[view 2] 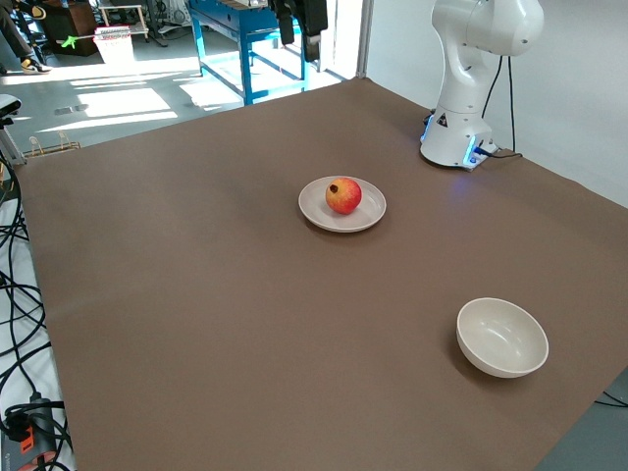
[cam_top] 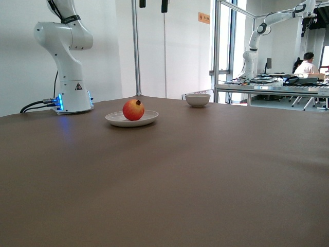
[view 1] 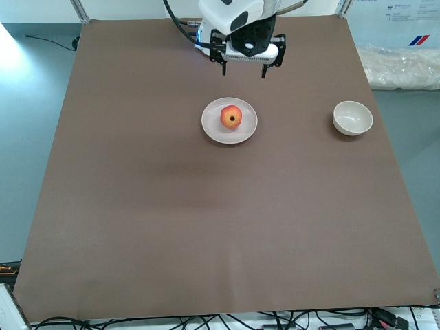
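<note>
A red-yellow apple (view 1: 231,117) (cam_top: 133,109) (view 2: 343,195) rests on a white round plate (view 1: 214,131) (cam_top: 117,120) (view 2: 368,214) near the middle of the back half of the brown table. A white bowl (view 1: 353,118) (cam_top: 197,100) (view 2: 502,339) stands apart to the right in the left view, with nothing visible inside it. My gripper (view 1: 243,71) is raised at the back, above and beyond the plate, open with nothing between its fingers; in the top and right views only its lower parts show at the top edge.
The brown tabletop (view 1: 220,227) is otherwise clear, especially its large front area. The white arm base (cam_top: 74,98) (view 2: 451,137) stands at the back edge. Cables run along the front edge below the table.
</note>
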